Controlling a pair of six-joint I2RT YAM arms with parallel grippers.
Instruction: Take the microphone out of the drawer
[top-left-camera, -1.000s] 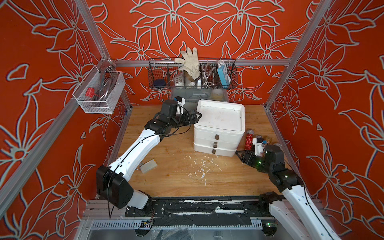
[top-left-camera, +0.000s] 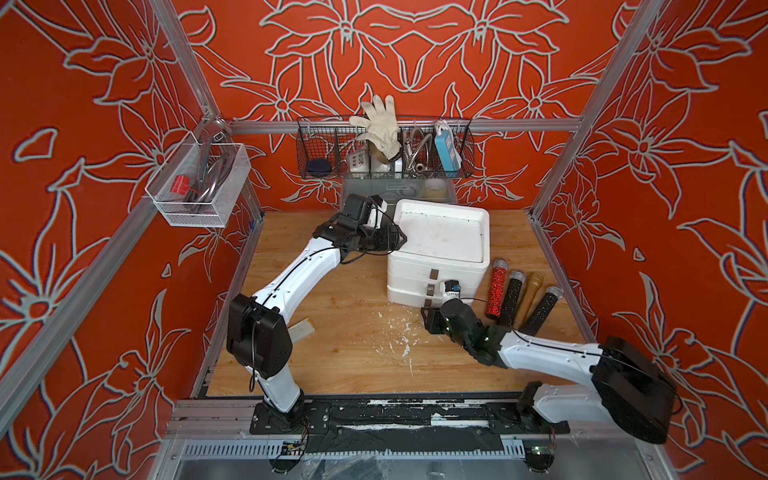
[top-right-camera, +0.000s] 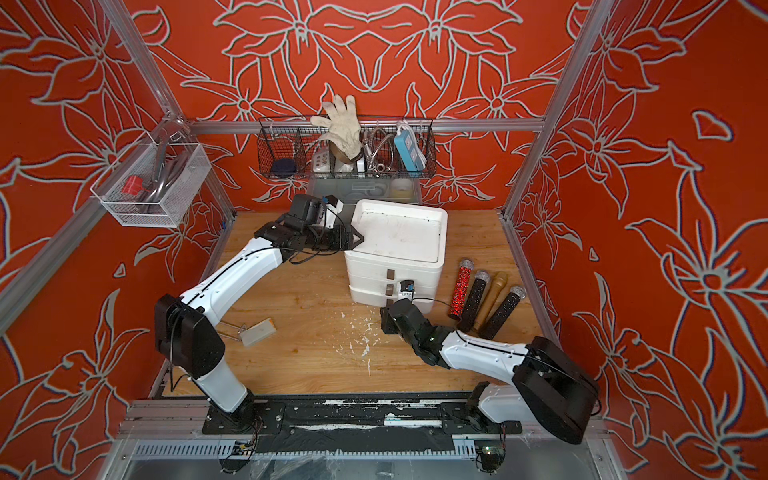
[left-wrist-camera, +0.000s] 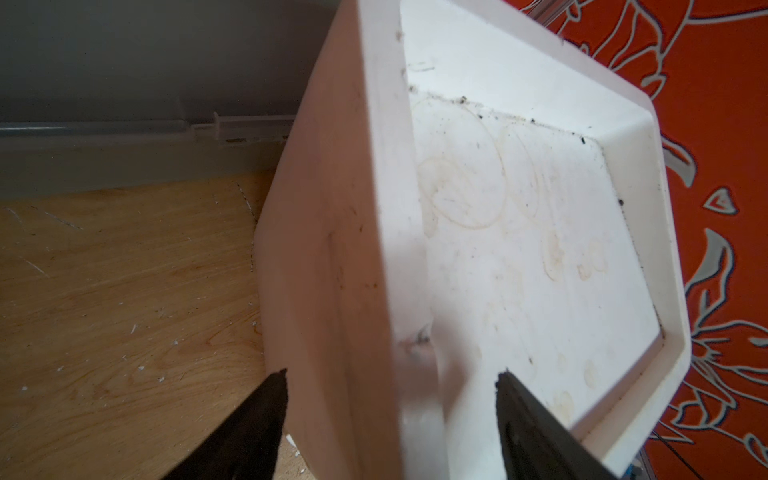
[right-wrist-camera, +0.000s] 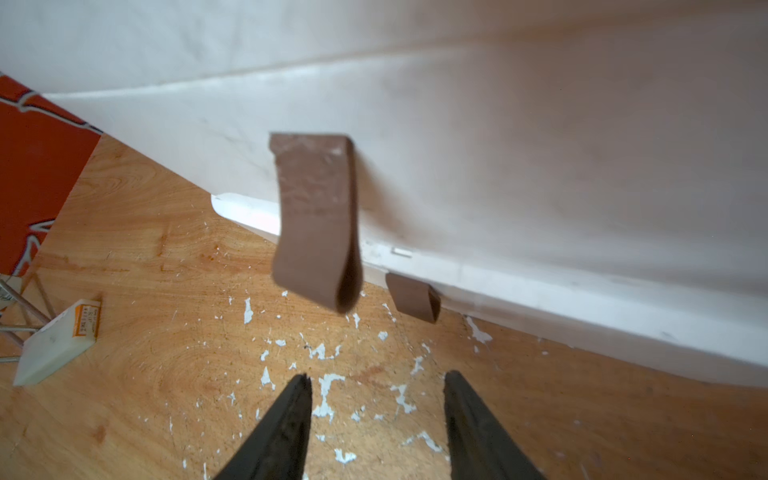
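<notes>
A white stacked drawer unit (top-left-camera: 438, 232) stands mid-table with its drawers closed, brown pull tabs (right-wrist-camera: 314, 216) on the front. My left gripper (top-left-camera: 393, 238) is at its upper left edge; in the left wrist view its fingers straddle the rim (left-wrist-camera: 412, 376), though contact with it is unclear. My right gripper (top-left-camera: 432, 320) is low in front of the drawers, its fingers apart below the tabs with nothing between them. What is inside the drawers is hidden.
Several microphones (top-left-camera: 496, 288) lie right of the unit, red, black and tan. A small pale block (top-right-camera: 257, 331) lies at front left. Baskets (top-left-camera: 196, 188) hang at left and back. The table's front middle is clear.
My right gripper has moved left to the drawer fronts. My left gripper has moved slightly right to the unit's top edge.
</notes>
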